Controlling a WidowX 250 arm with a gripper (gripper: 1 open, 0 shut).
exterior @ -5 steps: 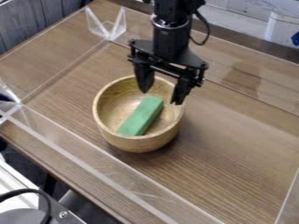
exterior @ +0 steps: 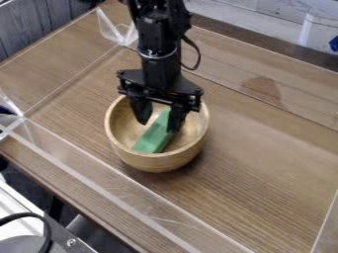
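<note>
A wooden bowl (exterior: 181, 158) stands on the wooden table with a green oblong object (exterior: 152, 140) lying tilted inside it. My black gripper (exterior: 157, 113) is down over the bowl's mouth, its dark fingers reaching inside near the upper part of the green object. The black arm above hides the back of the bowl. Whether the fingers touch or hold the green object cannot be told.
The wooden table (exterior: 251, 178) is clear to the right of the bowl. A white-edged wall or board is at the top right; white items and a dark cable lie at the bottom left.
The gripper has moved left and lower over the bowl, and its fingers are now closer together above the green object. The green object stays in the bowl.
</note>
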